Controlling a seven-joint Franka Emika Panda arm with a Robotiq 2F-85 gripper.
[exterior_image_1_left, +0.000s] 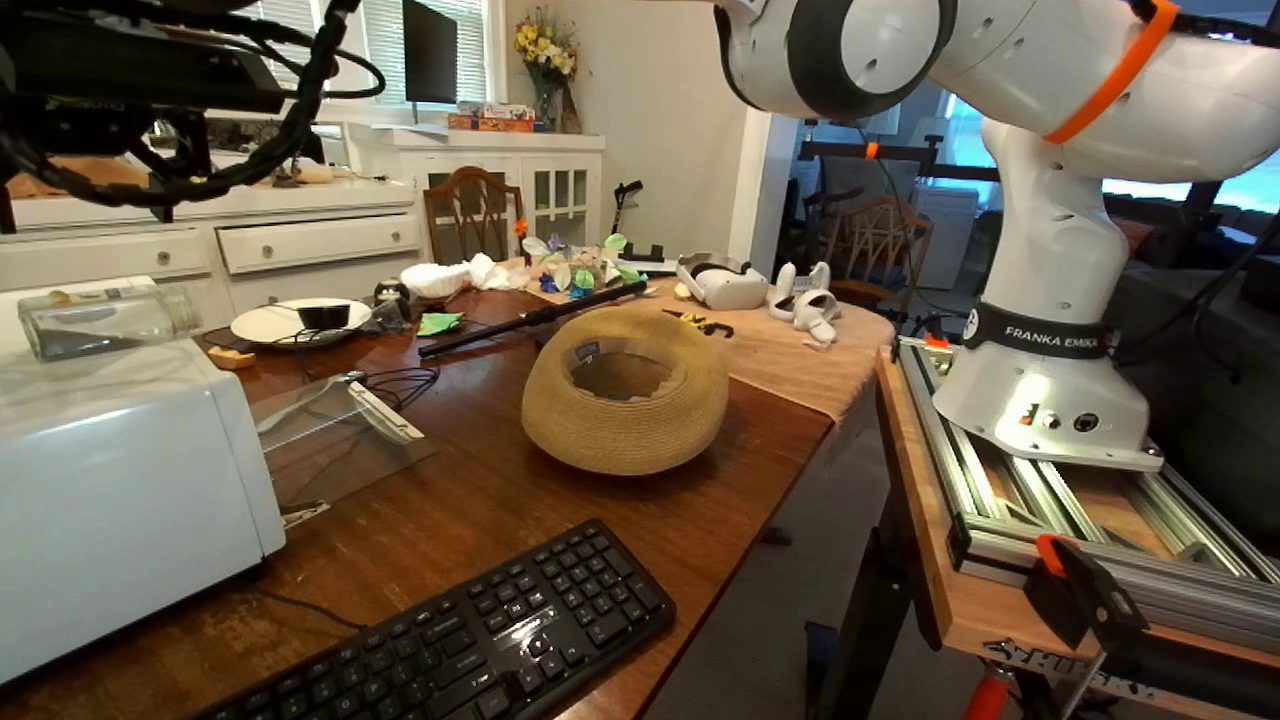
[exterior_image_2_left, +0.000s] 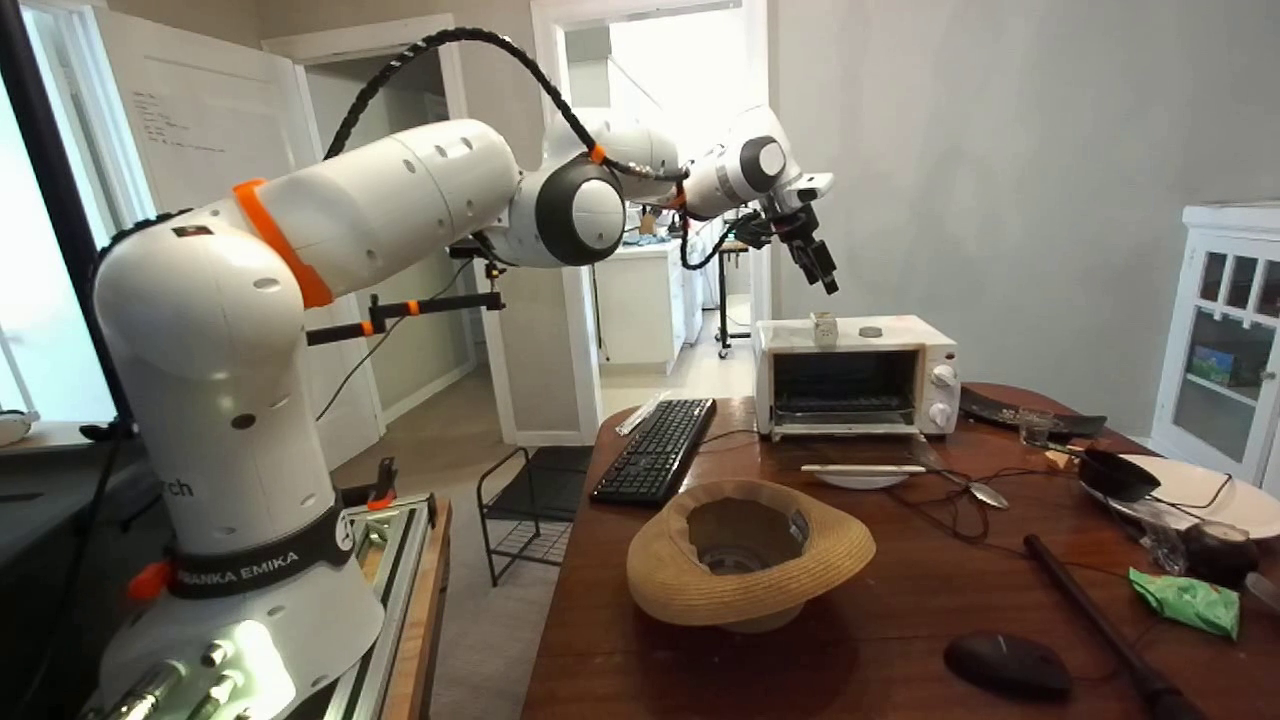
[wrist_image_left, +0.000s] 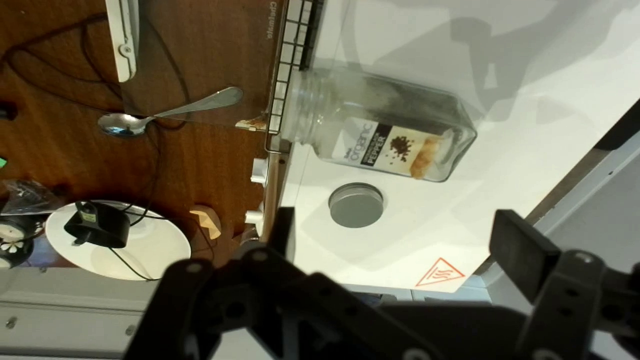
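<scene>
On the white toaster oven's top (wrist_image_left: 312, 240) lies a clear glass pepper jar (wrist_image_left: 384, 126) on its side, uncapped, its mouth toward the oven's front edge. Beside it rests a round grey metal lid (wrist_image_left: 356, 205), apart from the jar. Above the oven hangs my gripper (exterior_image_2_left: 825, 286), pointing down. Its two black fingers stand wide apart in the wrist view, one finger (wrist_image_left: 522, 255) on the right, with nothing held between them. The jar (exterior_image_2_left: 824, 329) and lid (exterior_image_2_left: 870, 331) also show below the gripper in the second exterior view.
The oven's glass door (exterior_image_1_left: 342, 438) hangs open over the table. A straw hat (exterior_image_1_left: 630, 396) lies upturned near the middle, with a black keyboard (exterior_image_2_left: 660, 450) between it and the table's edge. A spoon (wrist_image_left: 126, 124), cables and a white plate (wrist_image_left: 150, 249) lie in front of the oven.
</scene>
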